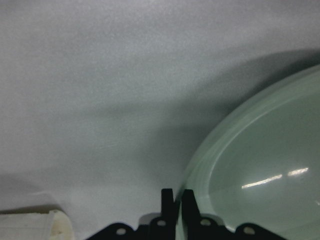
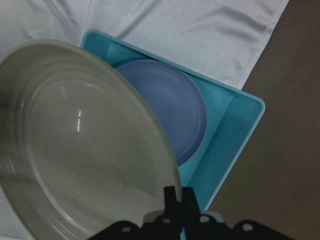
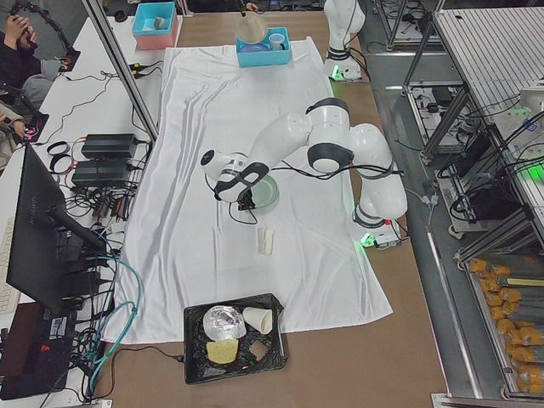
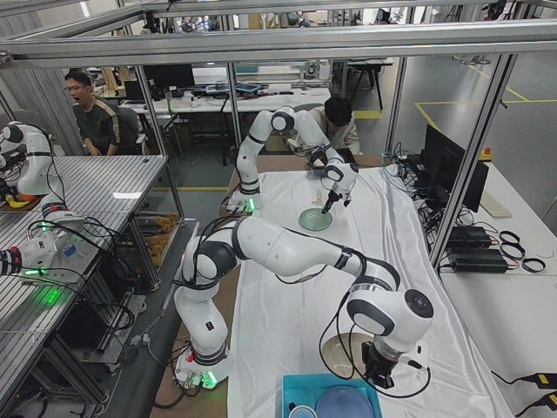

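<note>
A pale green plate (image 3: 267, 195) lies mid-cloth. My left gripper is shut on its rim at the side, fingertips pinching the edge. A small white object (image 3: 265, 240) lies near the plate, cut off at the lower left of the left wrist view. My right gripper is shut on the rim of a large beige plate (image 2: 80, 140), held over a blue bin (image 2: 232, 135). Inside that bin are a blue plate (image 2: 177, 110) and a light cup (image 4: 303, 411).
A black tray (image 3: 208, 370) with a foil bowl, a white cup and a yellow sponge stands at one end of the white cloth. The cloth (image 3: 187, 127) between tray and bin is mostly clear. A monitor and cables line one side.
</note>
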